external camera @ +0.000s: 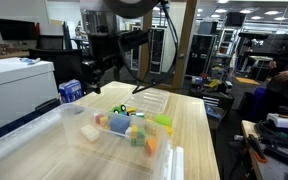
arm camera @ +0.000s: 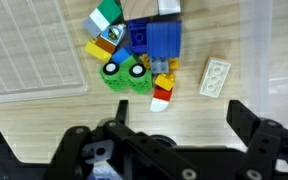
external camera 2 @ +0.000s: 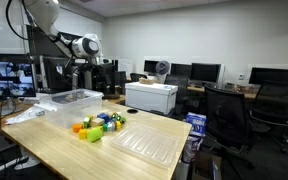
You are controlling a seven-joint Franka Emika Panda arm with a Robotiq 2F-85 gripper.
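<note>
My gripper is open and empty, above the table, with its black fingers at the bottom of the wrist view. Below it is a loose group of toys: a green piece with round eyes (arm camera: 129,77), a ribbed blue block (arm camera: 164,40), red and yellow pieces, and small wooden blocks. A pale rectangular block (arm camera: 214,77) lies apart, to the right of the group. From the side, the gripper (external camera: 108,66) hangs over the far side of a clear plastic box (external camera: 56,128). Coloured blocks (external camera 2: 94,130) lie on the table beside that box.
A flat, clear ribbed tray (external camera 2: 149,143) lies beyond the toys, and its ribs fill the left of the wrist view. The box's clear wall (arm camera: 254,50) rises at the right there. Bare wood (external camera 2: 94,160) lies toward the table's near edge.
</note>
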